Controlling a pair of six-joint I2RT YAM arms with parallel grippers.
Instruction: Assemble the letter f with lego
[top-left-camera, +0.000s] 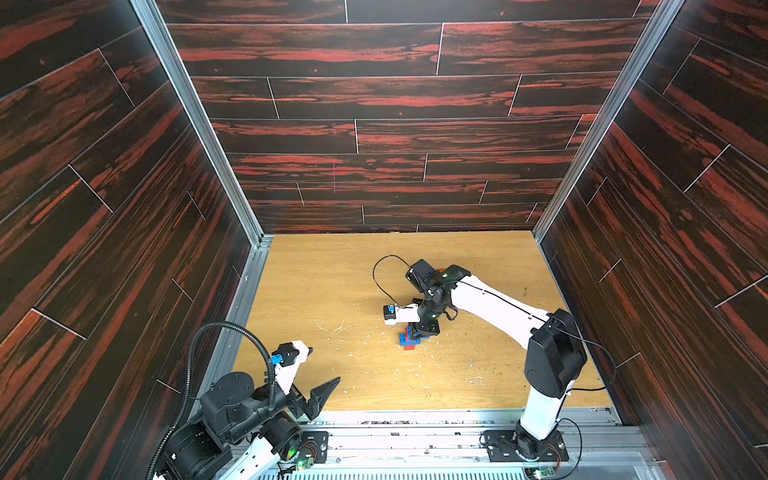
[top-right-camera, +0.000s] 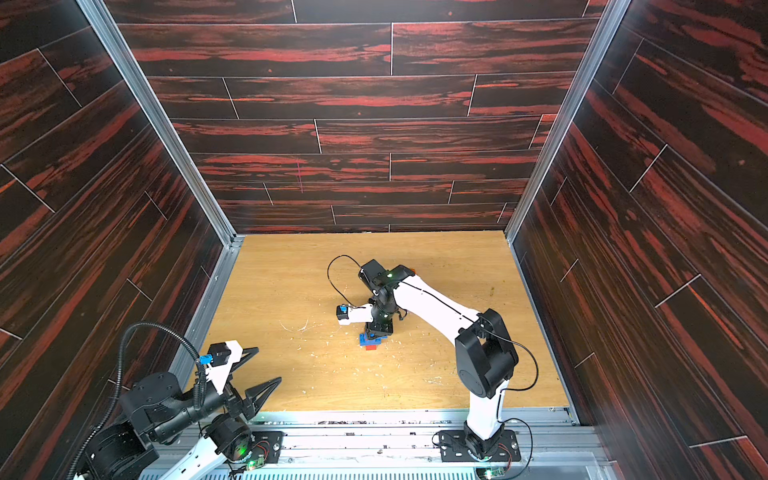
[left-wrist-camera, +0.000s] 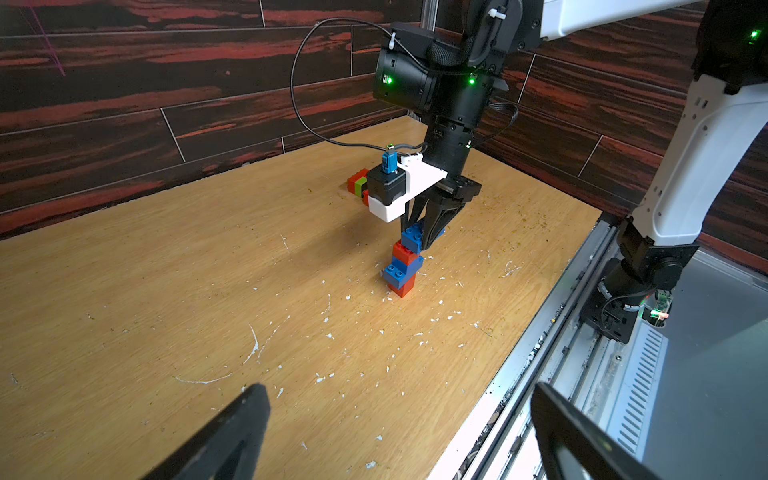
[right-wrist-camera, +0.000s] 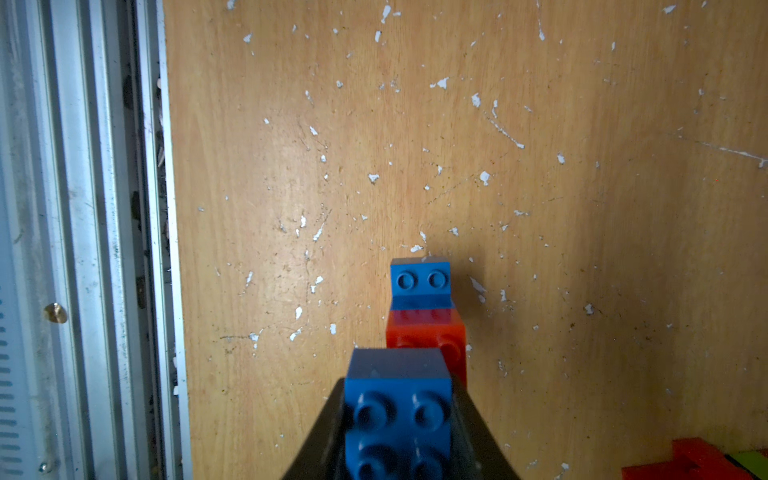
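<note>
A small tower of red and blue bricks stands on the table: a red brick (left-wrist-camera: 402, 287) at the bottom, a blue brick (left-wrist-camera: 401, 271) jutting out above it, and another red brick (left-wrist-camera: 406, 253) higher up. At the top, my right gripper is shut on a blue brick (right-wrist-camera: 397, 392), its studs facing the right wrist camera. This brick lies over or just above the upper red one; whether they touch cannot be told. My left gripper stands open and empty, far from the tower at the table's front left.
Red and green bricks (left-wrist-camera: 360, 184) lie behind the right gripper, mostly hidden by it in the left wrist view. White flecks are scattered on the wooden table (top-left-camera: 320, 280). Its left half is clear. A metal rail (top-left-camera: 400, 417) borders the front edge.
</note>
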